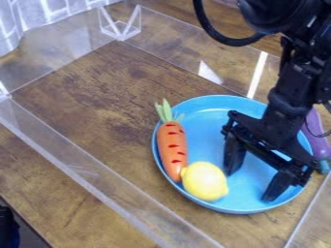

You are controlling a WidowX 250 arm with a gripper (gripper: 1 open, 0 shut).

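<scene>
A blue plate (246, 198) holds an orange toy carrot (172, 148) with green top on its left side and a yellow lemon (204, 181) at its front left. My black gripper (256, 170) is open over the right part of the plate, its fingers low beside the lemon on the right. A purple object (315, 136) with a green end, partly hidden by my arm, is at the plate's right edge.
The wooden surface (91, 116) is clear to the left of the plate. Clear plastic walls run along the back and the left front. A white cloth lies in the top left corner.
</scene>
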